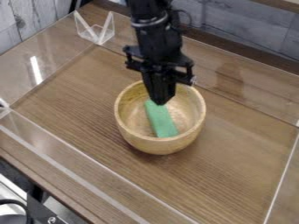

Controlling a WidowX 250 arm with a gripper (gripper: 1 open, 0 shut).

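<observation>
The dark robot arm (163, 44) reaches down from the top centre, its gripper (159, 83) just above the back rim of a round beige bowl (191, 115). The gripper's fingertips are small, and whether anything is between them is hard to make out. A green elongated block (159, 121) lies inside the bowl.
The wooden table (228, 171) is largely clear around the bowl. A clear plastic object (21, 118) sits at the left edge, with a clear V-shaped stand (93, 26) at the top left. Dark space and cables lie along the lower left edge.
</observation>
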